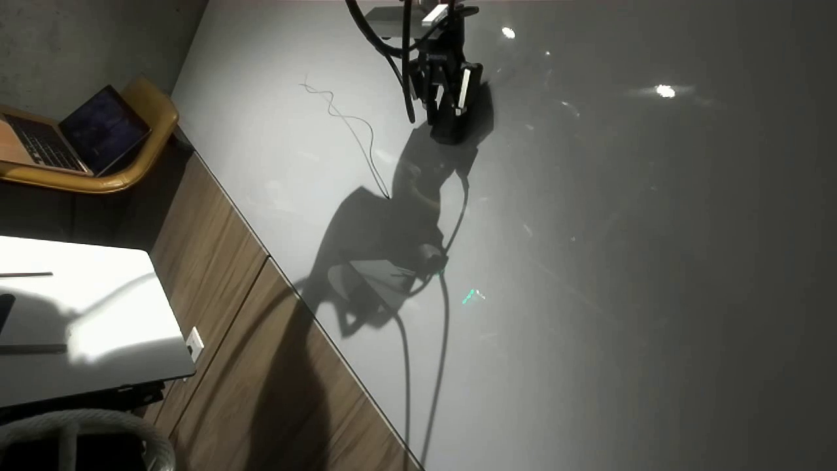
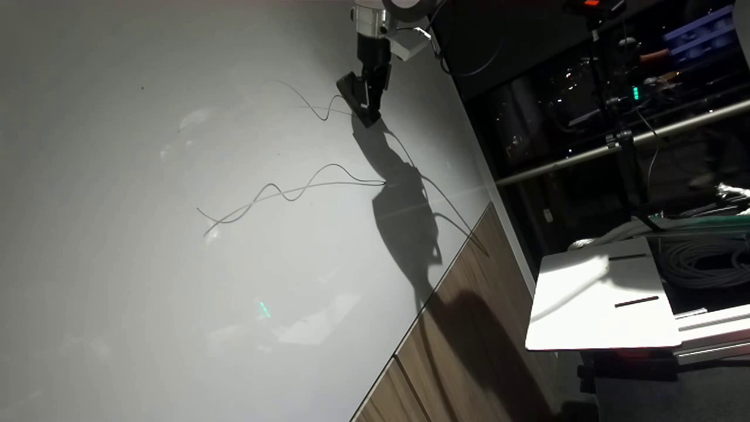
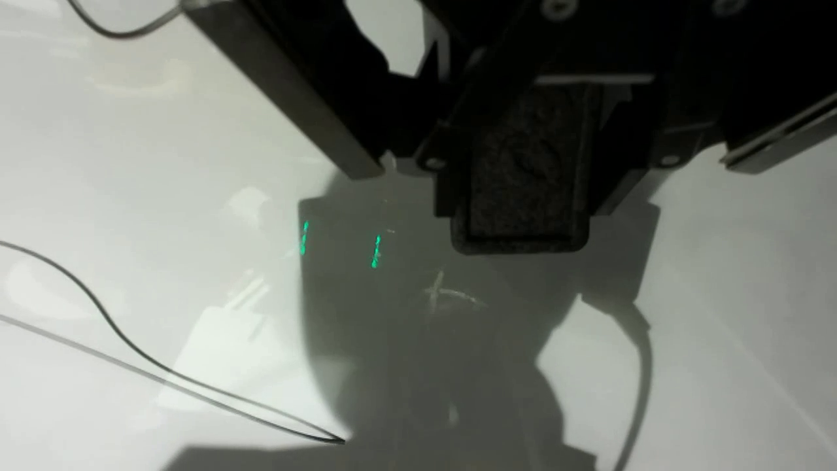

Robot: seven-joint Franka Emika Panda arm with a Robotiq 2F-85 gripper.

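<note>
A dark rectangular block (image 3: 526,227) with rounded corners and a rough face sits between the fingers of my gripper. The gripper is shut on it. In exterior view 1 my gripper (image 1: 445,98) hangs at the top centre, the block (image 1: 451,129) reaching down to its own shadow. Exterior view 2 shows the block (image 2: 351,95) tilted beside the fingers, close over the pale glossy surface (image 2: 176,281). I cannot tell whether it touches that surface. A thin dark wire (image 3: 114,337) lies apart from the gripper, to its lower left in the wrist view.
A second thin wire (image 2: 324,116) runs beside the block. Wood panels (image 1: 235,314) border the surface. Beyond them stand a white board (image 2: 597,309) and a laptop (image 1: 102,129) on a chair. Most of the surface is bare; faint marks and green light lines show on it.
</note>
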